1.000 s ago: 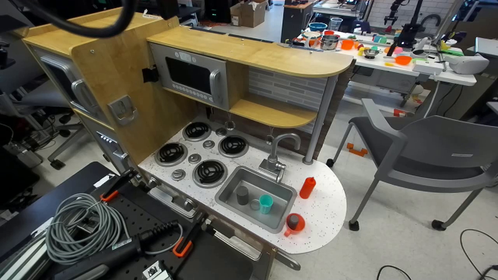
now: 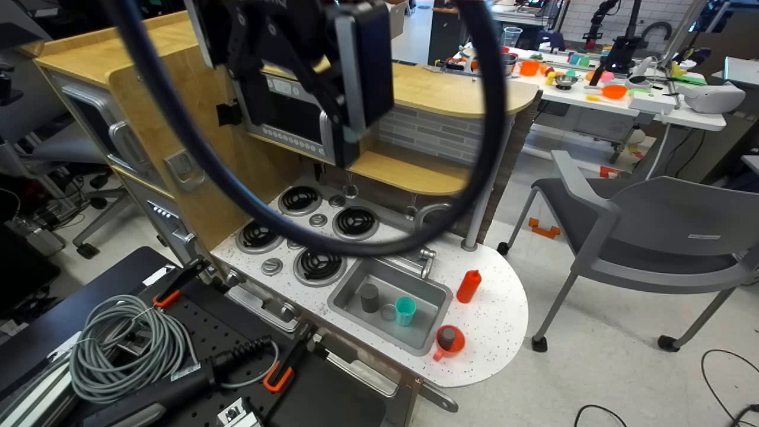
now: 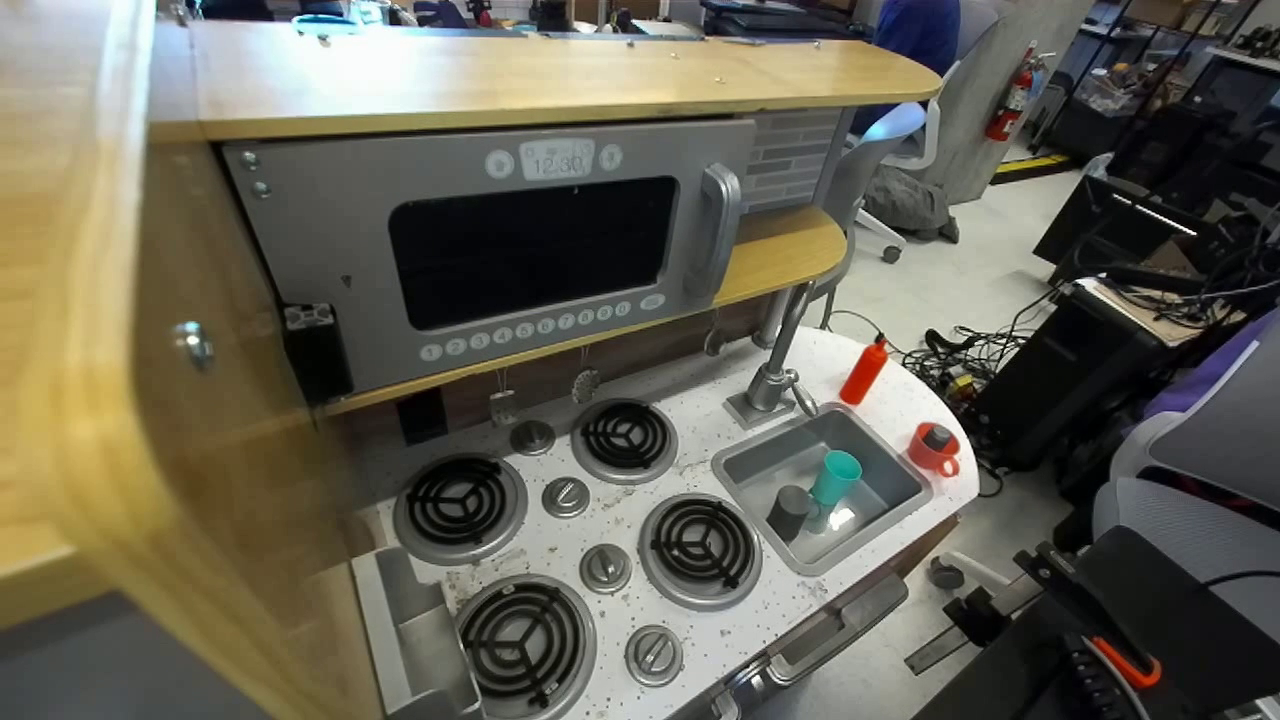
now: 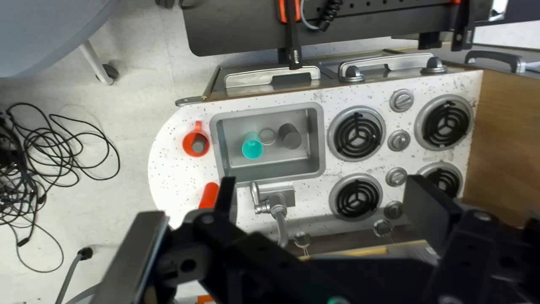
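Observation:
My gripper is open, its two dark fingers spread wide with nothing held between them. It hangs high above the counter and the sink [image 4: 316, 167]. Inside the sink are a teal cup [image 4: 252, 147], a dark grey cup [image 4: 290, 136] and a small clear round item [image 4: 267, 136]. A red mug [image 4: 191, 143] with a dark object [image 4: 198, 146] in it stands on the counter beside the sink. Near the faucet is a red bottle [image 2: 469, 286], partly hidden by one finger in the wrist view.
Several black stove burners [image 3: 699, 551] fill the counter beside the sink. The faucet [image 3: 771, 384] rises at the sink's back edge. Above hang a toy microwave [image 3: 540, 252] and a wooden shelf [image 3: 786, 254]. A wooden side panel [image 3: 228, 396] bounds the stove. The rounded counter end has free room.
The arm and gripper have come down into the first exterior view, with the cable loop now hanging across it. The cups, mug and bottle stay where they were.

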